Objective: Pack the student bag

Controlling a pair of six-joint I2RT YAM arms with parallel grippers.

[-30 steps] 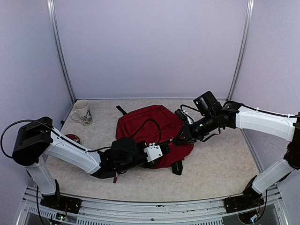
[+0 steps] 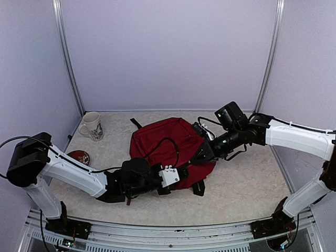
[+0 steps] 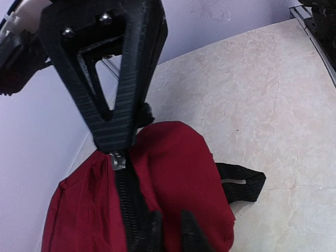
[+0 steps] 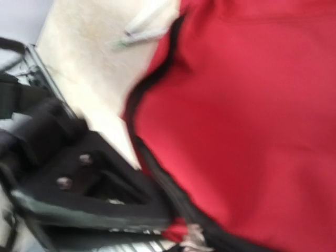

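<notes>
The red bag [image 2: 160, 134] lies in the middle of the table, its black zipper [image 3: 126, 194] running toward the front right. My left gripper [image 2: 181, 173] is low at the bag's front; its blurred tips show at the bottom of the left wrist view, shut with nothing clearly between them. My right gripper [image 2: 195, 160] meets it from the right, shut at the zipper, near a metal pull [image 4: 194, 236]. Whether the pull is between its fingers cannot be told. The right wrist view is blurred.
A white mug [image 2: 92, 127] stands at the back left, with a dark red round object [image 2: 79, 156] in front of it, partly behind the left arm. The table's front right is clear. Walls close in the back and sides.
My right gripper has shifted slightly left and down over the last second, toward the left one. The left arm has moved only slightly; the bag looks almost unchanged.
</notes>
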